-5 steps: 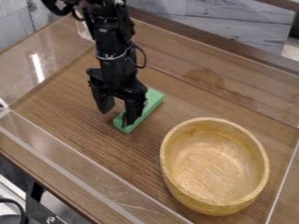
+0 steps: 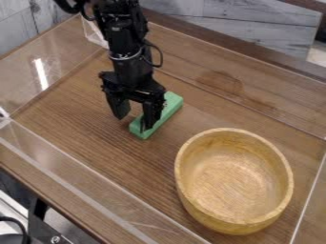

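My black gripper (image 2: 133, 109) is low over the table, its open fingers around the near-left part of a green block (image 2: 163, 112). The block lies slanted on the wooden table (image 2: 76, 152), running from near-left to far-right. Whether the fingers touch it is unclear.
A yellow bowl (image 2: 234, 181) takes up the front right. The table is clear to the left and at the back right. A small white object stands at the far edge, behind the arm.
My gripper has moved slightly away from the camera, toward the back of the table. The green block has also shifted slightly toward the back and to the right.
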